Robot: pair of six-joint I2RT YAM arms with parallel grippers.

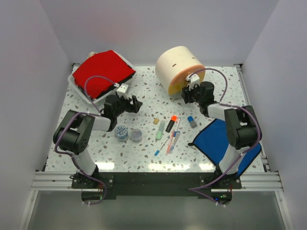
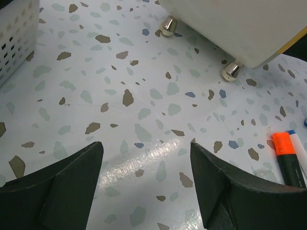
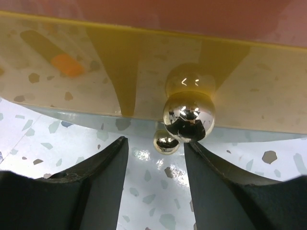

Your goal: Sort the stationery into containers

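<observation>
A white cylindrical container (image 1: 176,66) stands at the back, its amber front (image 3: 268,91) facing my right gripper. A shiny round knob (image 3: 189,116) sticks out from that front, just beyond the right fingertips; the fingers are parted with nothing gripped. My left gripper hangs open over bare table, left of the stationery. Mid-table lie an orange-and-black marker (image 1: 171,123), a green item (image 1: 160,130), a blue-and-white pen (image 1: 161,146), several slim pens beside them, a small tan block (image 1: 156,121) and a blue-grey item (image 1: 192,121).
A white basket (image 1: 125,61) with a red cloth (image 1: 102,72) sits at back left. Two round containers, one blue-patterned (image 1: 121,133) and one clear (image 1: 136,135), stand front left. A blue zipped pouch (image 1: 225,143) lies at right, partly under the right arm.
</observation>
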